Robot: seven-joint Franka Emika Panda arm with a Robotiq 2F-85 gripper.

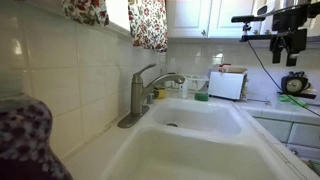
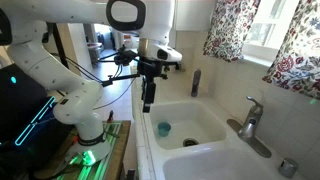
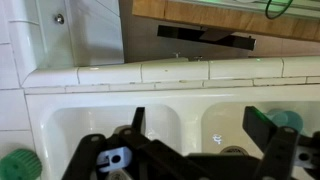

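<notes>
Open and empty, my gripper hangs above the double white sink [image 1: 190, 140]. It shows high at the right in exterior view 1, well above the counter, and at upper left in exterior view 2. A teal cup [image 2: 164, 129] rests in one basin; the wrist view has the teal cup [image 3: 284, 118] at its right, partly behind a finger. The other basin looks empty where visible. No object is touching my fingers.
A metal faucet [image 1: 138, 95] rises behind the sink. A white toaster-like box [image 1: 227, 84] and a dark clock [image 1: 294, 83] stand on the far counter. A round green thing [image 3: 20, 164] sits beside the sink. White tiles [image 3: 175, 71] line the front edge.
</notes>
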